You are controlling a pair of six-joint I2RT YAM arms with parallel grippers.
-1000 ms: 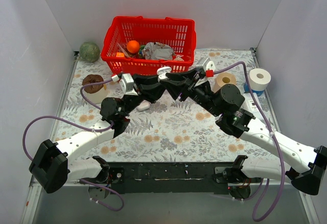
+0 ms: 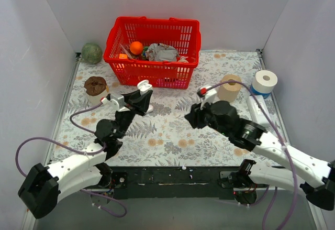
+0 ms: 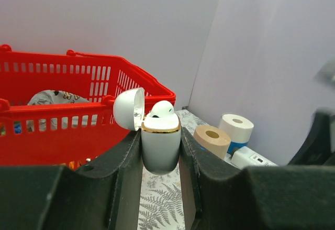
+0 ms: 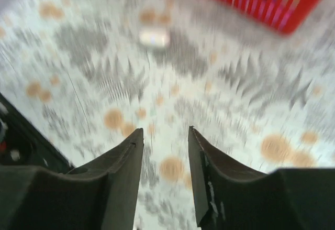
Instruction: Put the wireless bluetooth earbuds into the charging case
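Observation:
In the left wrist view, the white charging case (image 3: 160,149) is held upright between the fingertips of my left gripper (image 2: 143,95), which is shut on it. Its lid (image 3: 128,109) stands raised to one side. A smooth white dome, seemingly an earbud (image 3: 163,109), pokes up from the case's gold-edged opening; how deep it sits, and whether there is a second one, cannot be told. Off to the right in the top view, my right gripper (image 2: 190,119) hangs over the table. Its fingers (image 4: 129,162) are apart, with only the blurred tabletop between them.
A small white rounded object (image 4: 154,37) lies on the flowered tablecloth, partly behind my left gripper from above. The red basket (image 2: 152,75) stands at the back. Tape rolls (image 2: 230,89) and a white box (image 2: 258,110) line the right side. The front middle is clear.
The grippers were together at the case; now they are well apart. My right gripper has come away towards the front. The left one has carried the case leftward.

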